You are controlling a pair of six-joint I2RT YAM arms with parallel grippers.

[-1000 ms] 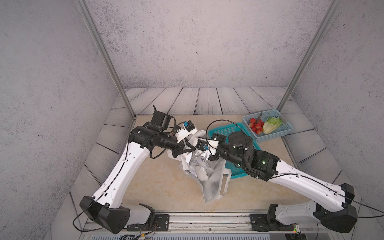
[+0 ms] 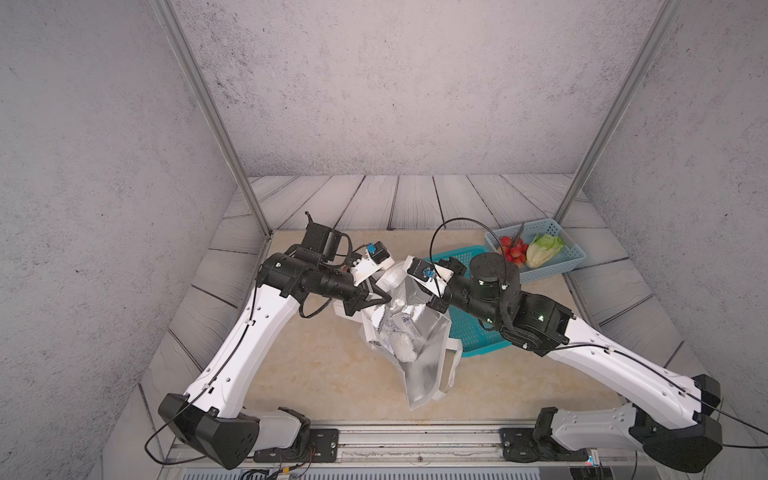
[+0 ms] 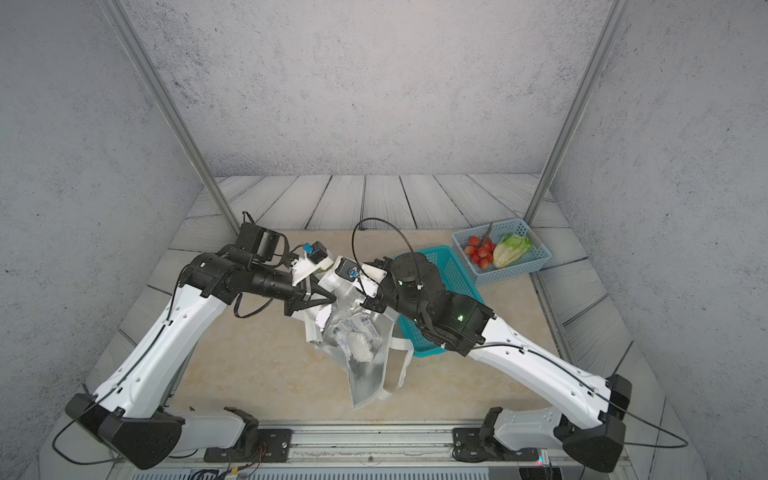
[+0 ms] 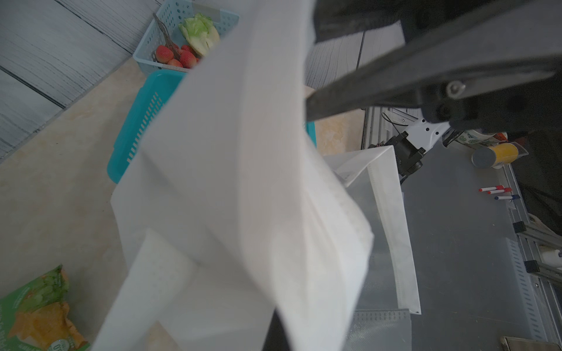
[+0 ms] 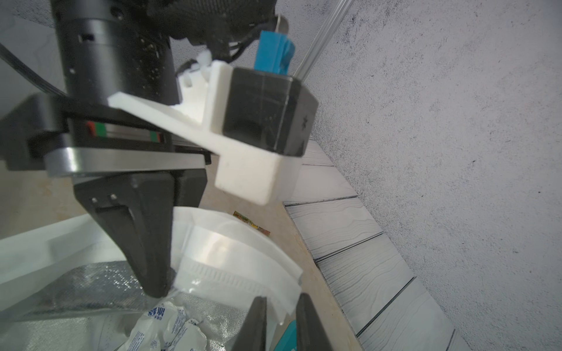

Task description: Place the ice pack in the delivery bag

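Observation:
The delivery bag [image 2: 424,376] stands mid-table, white outside and silver inside, its mouth open. White printed ice packs [image 2: 404,340] lie inside it, also visible [image 5: 169,327] in the right wrist view. My left gripper [image 2: 376,297] is at the bag's upper left rim, shut on the white bag rim, which covers much of its wrist view. My right gripper is close beside it at the same top edge, part open, with the bag's edge at or near its fingertips; whether it touches cannot be told.
A teal basket [image 3: 452,272] is right of the bag, partly under the right arm. A light blue basket [image 2: 560,260] with tomatoes and lettuce is at the back right. A green-orange packet [image 4: 32,310] lies on the table. The front-left table is clear.
My right gripper rose and moved toward the back from a second ago. The left arm and bag look nearly still.

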